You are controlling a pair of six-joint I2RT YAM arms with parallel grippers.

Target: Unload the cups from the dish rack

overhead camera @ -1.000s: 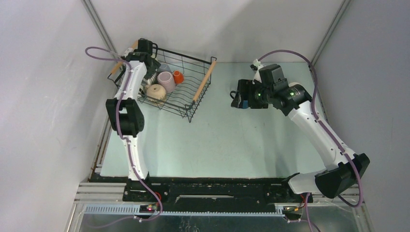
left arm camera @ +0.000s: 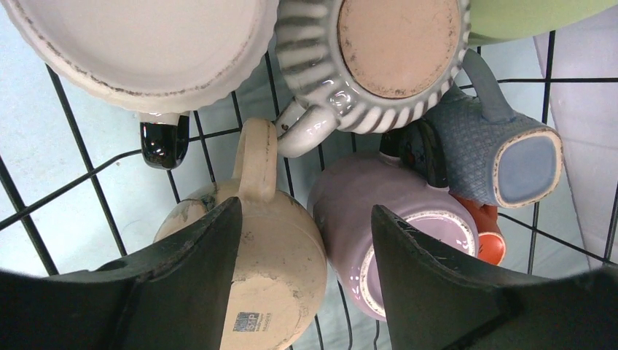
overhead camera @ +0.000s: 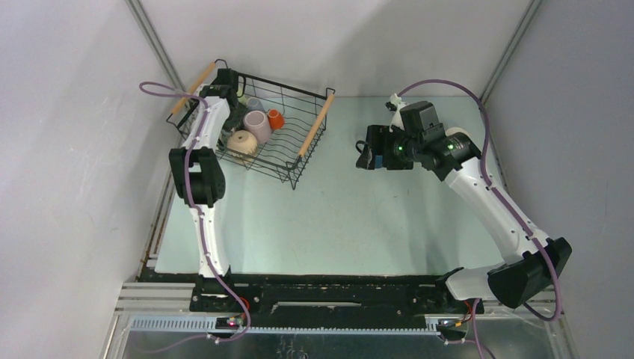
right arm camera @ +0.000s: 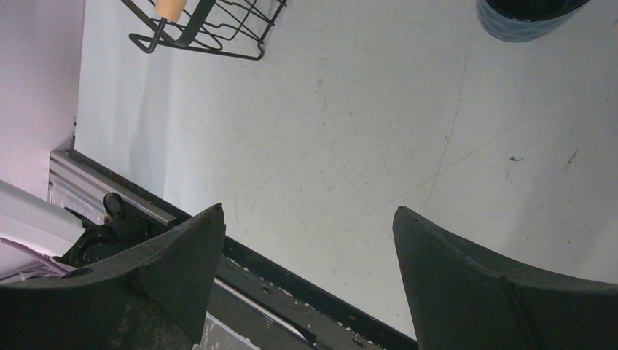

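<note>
Several cups sit in a black wire dish rack [overhead camera: 291, 153] at the back left. The left wrist view shows a beige cup [left arm camera: 280, 262], a mauve cup [left arm camera: 350, 197], a ribbed grey cup [left arm camera: 306, 51], a white cup [left arm camera: 146, 44], a blue-grey cup [left arm camera: 474, 146], a small orange cup [left arm camera: 490, 248] and part of a green one [left arm camera: 525, 18]. My left gripper is over the rack with its fingers apart, the beige and mauve cups showing between and below them. My right gripper is open and empty above the table.
A dark blue cup [right arm camera: 519, 25] stands on the table near my right gripper. Wooden handles [overhead camera: 317, 126] top the rack's ends. The middle and front of the table [overhead camera: 329, 224] are bare.
Over the last second my left arm has shifted slightly right and toward the front, over the rack. The right arm and the visible cups look unmoved.
</note>
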